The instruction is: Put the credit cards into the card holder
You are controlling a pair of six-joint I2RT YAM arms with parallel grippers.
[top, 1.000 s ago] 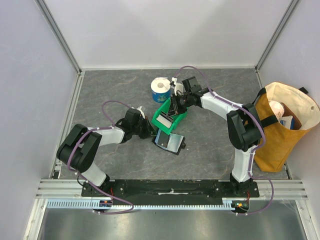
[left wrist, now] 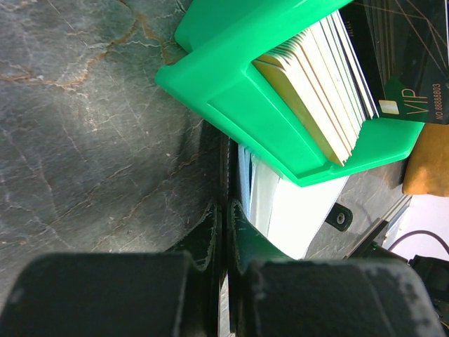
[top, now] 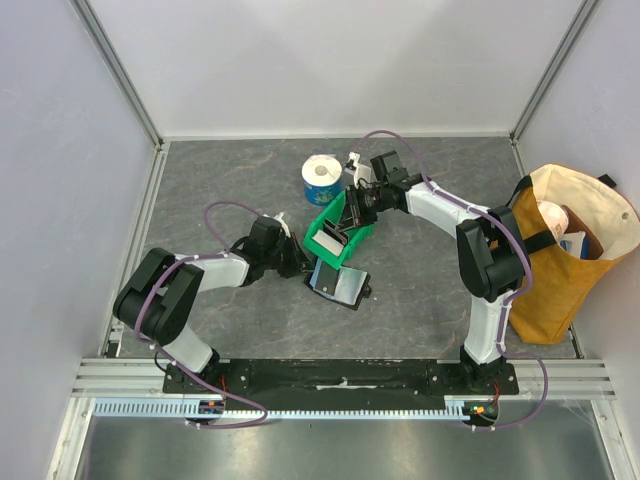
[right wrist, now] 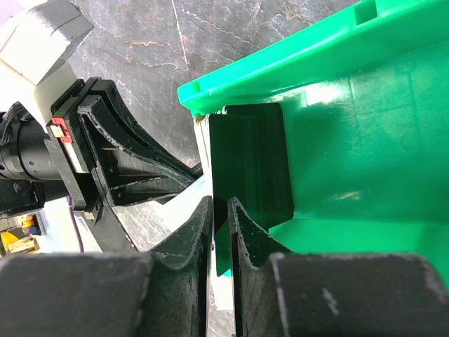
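In the top view, the open card holder (top: 340,284) lies on the table, black-edged with pale clear sleeves. My left gripper (top: 305,266) is at its left side. In the left wrist view, my left fingers (left wrist: 242,235) are shut on the holder's thin black edge. Light cards stand packed at the near end of the green box (top: 320,254), with black cards behind them. One black VIP card (left wrist: 414,77) shows its printed face. Inside the box, my right gripper is shut on a black card (right wrist: 235,165), beside the stack's end.
Behind the box stands a blue-and-white roll (top: 322,178). A mustard bag (top: 560,270) with items inside is at the far right. The holder's snap tab (left wrist: 339,217) sticks out. Table room is clear in front and at the back left.
My right gripper has shifted and tilted slightly at the box. The left arm, box and holder look unmoved.
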